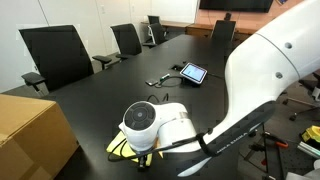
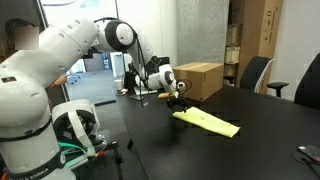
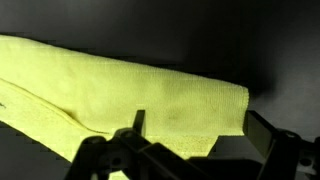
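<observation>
A yellow cloth (image 2: pixel 207 122) lies on the dark table, stretched out as a long strip with a fold along part of it. In the wrist view the cloth (image 3: pixel 130 90) fills the left and middle, and one corner reaches toward the right finger. My gripper is open above that end of the cloth, its two fingers far apart. Nothing is gripped between them. Exterior view 1 shows only bits of the cloth (image 1: pixel 117 146), since the arm covers the rest. How far the fingertips are from the cloth is hard to tell.
A cardboard box (image 1: pixel 35 140) stands at the left of the table, with stacked boxes (image 2: pixel 200 78) behind the arm in the other exterior view. A tablet (image 1: pixel 193 73) and cables lie farther along. Bare table (image 2: pixel 200 160) surrounds the cloth.
</observation>
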